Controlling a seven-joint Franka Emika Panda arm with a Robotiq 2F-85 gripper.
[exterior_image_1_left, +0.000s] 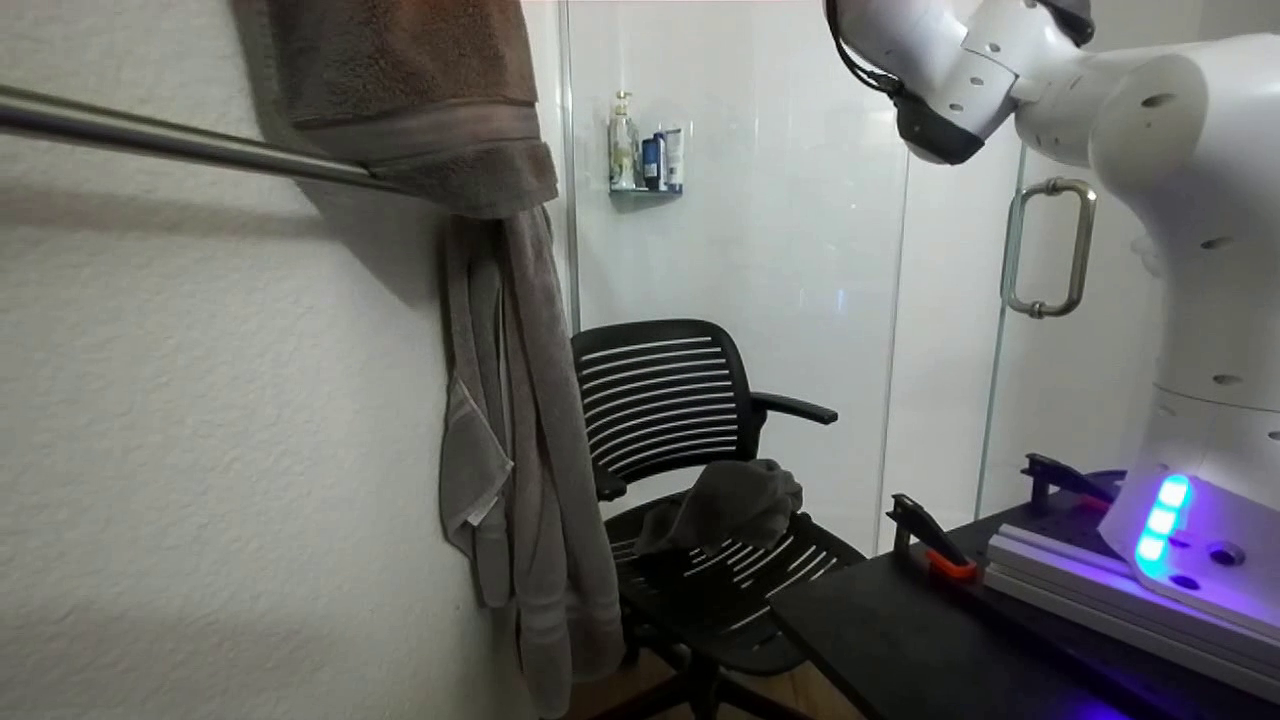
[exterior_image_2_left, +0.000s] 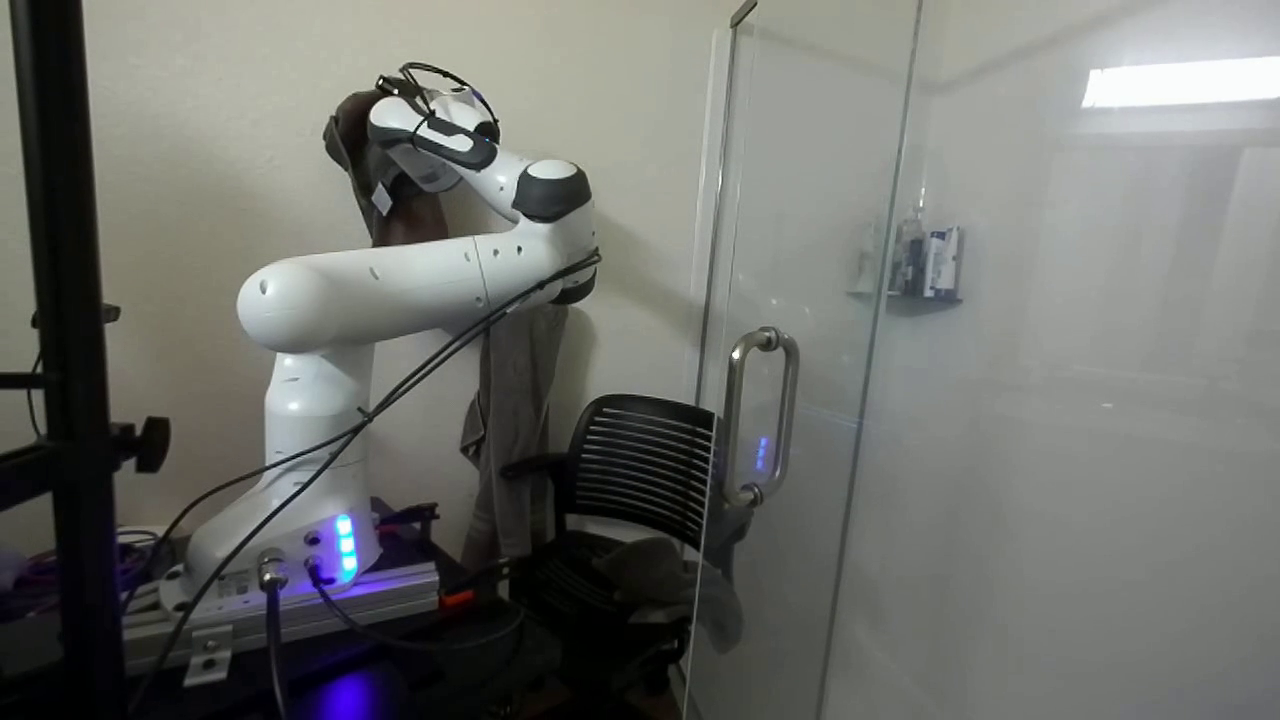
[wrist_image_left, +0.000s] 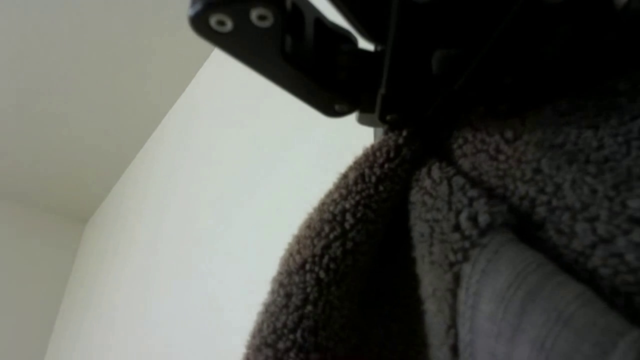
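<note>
A brown-grey towel (exterior_image_1_left: 414, 90) hangs down from the top of exterior view 1, its lower end in front of the metal towel bar (exterior_image_1_left: 180, 142). In the wrist view its fleecy cloth (wrist_image_left: 324, 264) is bunched up at my gripper, which is shut on it. Dark shadow hides the fingertips there. Exterior view 2 shows part of the towel (exterior_image_2_left: 414, 222) behind my raised wrist, with a pale tag (exterior_image_2_left: 381, 198). A second grey towel (exterior_image_1_left: 552, 456) drapes over the far end of the bar.
A black chair (exterior_image_1_left: 657, 390) stands below, with a crumpled dark cloth (exterior_image_1_left: 738, 504) on its seat. The glass shower door's handle (exterior_image_2_left: 758, 414) and a corner shelf with bottles (exterior_image_1_left: 648, 162) are farther off. Clamps (exterior_image_1_left: 930, 534) sit on the black table (exterior_image_1_left: 912, 648).
</note>
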